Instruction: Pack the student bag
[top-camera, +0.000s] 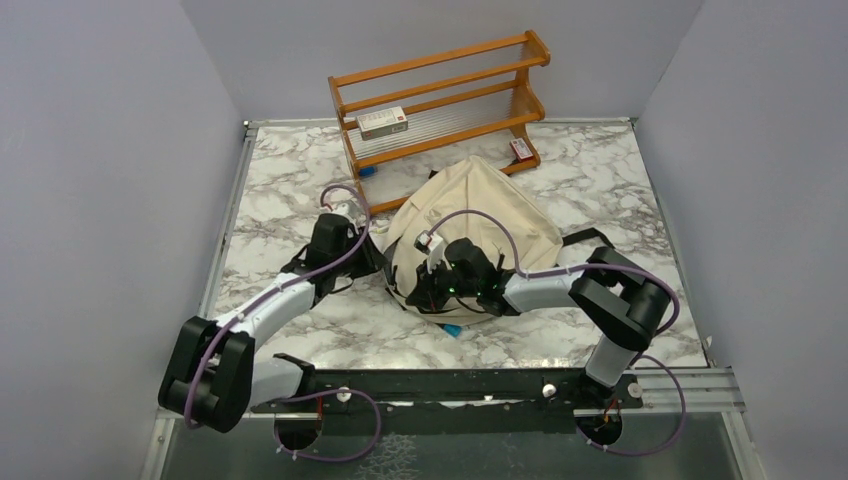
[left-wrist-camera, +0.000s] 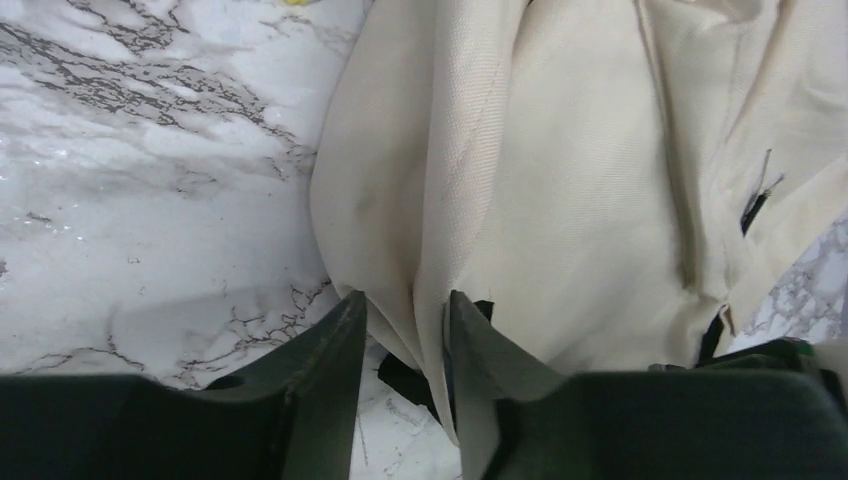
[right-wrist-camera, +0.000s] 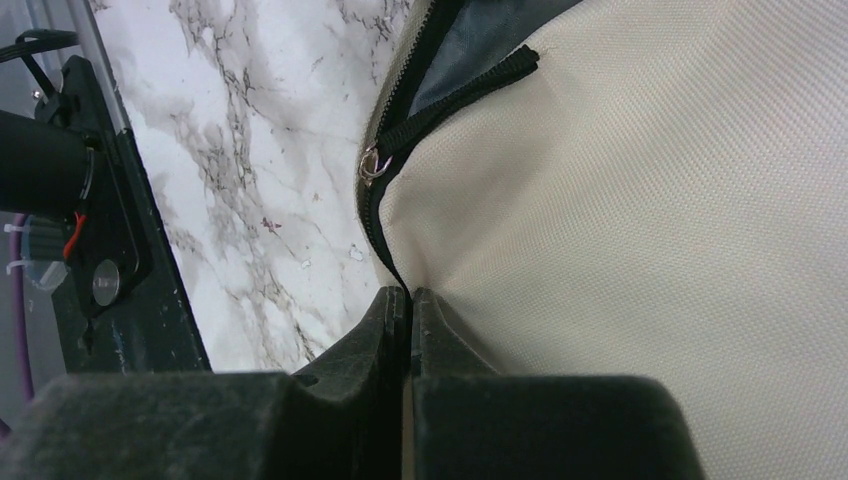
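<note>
The cream bag (top-camera: 485, 205) lies mid-table with its zipped edge toward the near left. My left gripper is part open at its left side; a raised fold of cream fabric (left-wrist-camera: 462, 190) runs down between and in front of the fingers, with a visible gap on its left. At the bag's front edge, my right gripper is shut on the black-trimmed zipper edge (right-wrist-camera: 382, 235). Beyond it, a black zipper pull (right-wrist-camera: 470, 95) hangs from its metal ring, beside a sliver of dark grey lining (right-wrist-camera: 480, 45). The bag's inside is mostly hidden.
Behind the bag stands a wooden rack (top-camera: 440, 100) holding a white-grey box (top-camera: 382, 123) and a small red box (top-camera: 521, 149). A black strap (top-camera: 588, 237) sticks out at the right; a blue piece (top-camera: 451, 330) shows under the front edge. The table's left side is bare.
</note>
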